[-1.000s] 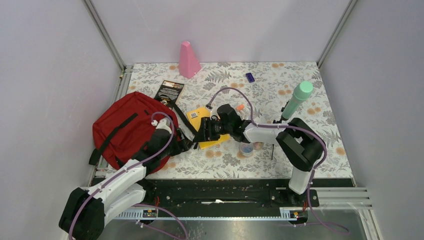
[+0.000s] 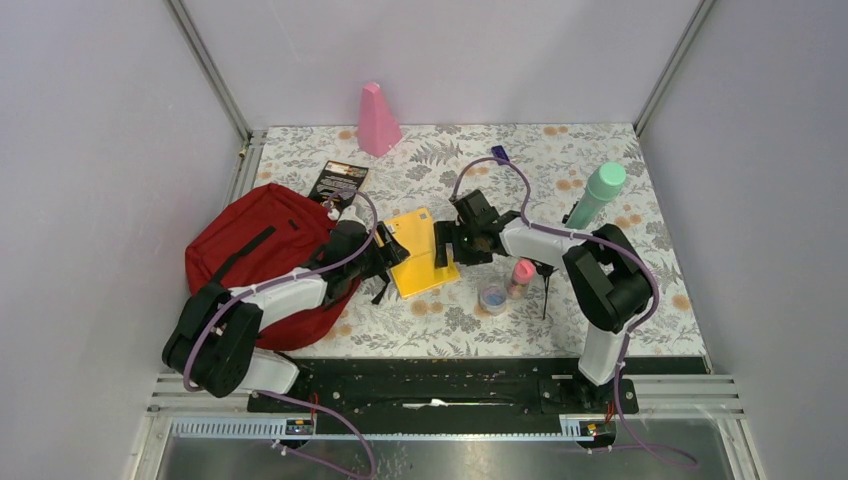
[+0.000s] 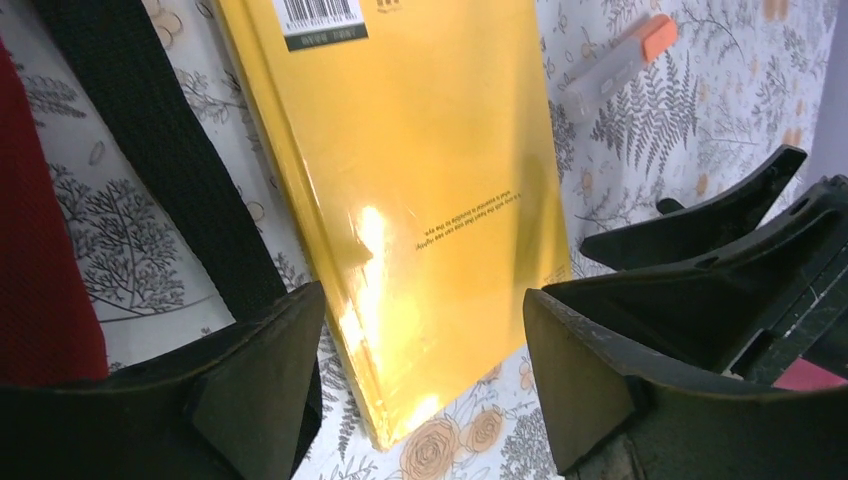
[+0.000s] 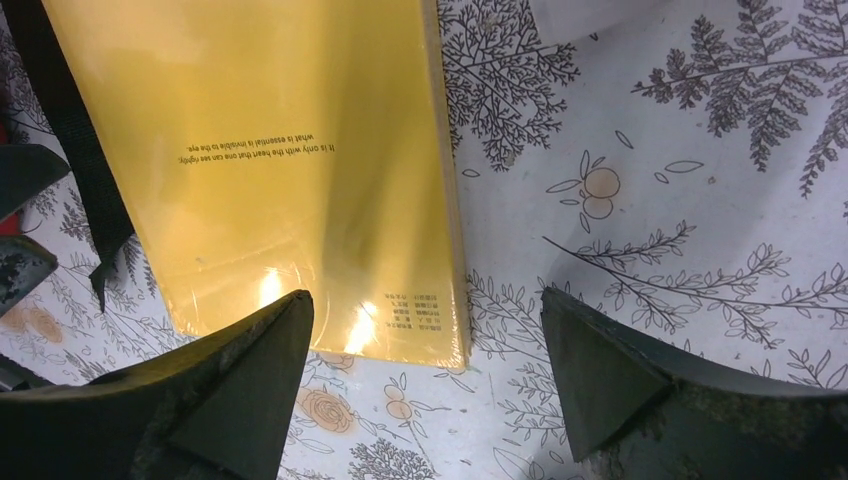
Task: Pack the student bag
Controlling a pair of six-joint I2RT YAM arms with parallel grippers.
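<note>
A yellow book point(image 2: 418, 275) lies flat on the table beside the red bag point(image 2: 250, 240), a black strap point(image 3: 160, 130) along its side. My left gripper point(image 2: 392, 247) hovers at the book's left edge, part open, with the book's spine beneath and between its fingertips in the left wrist view. My right gripper point(image 2: 450, 240) is open over the book's right edge; in the right wrist view that edge lies between its fingertips, not visibly gripped.
A dark booklet point(image 2: 338, 182), pink block point(image 2: 378, 125), blue item point(image 2: 500, 155), green bottle point(image 2: 605, 185), pink-capped container point(image 2: 522, 275) and clear jar point(image 2: 492, 298) surround the book. The back middle of the table is fairly clear.
My left gripper has moved back and right to above the book's left edge. My right gripper has moved right and up from over the book's middle toward its right edge.
</note>
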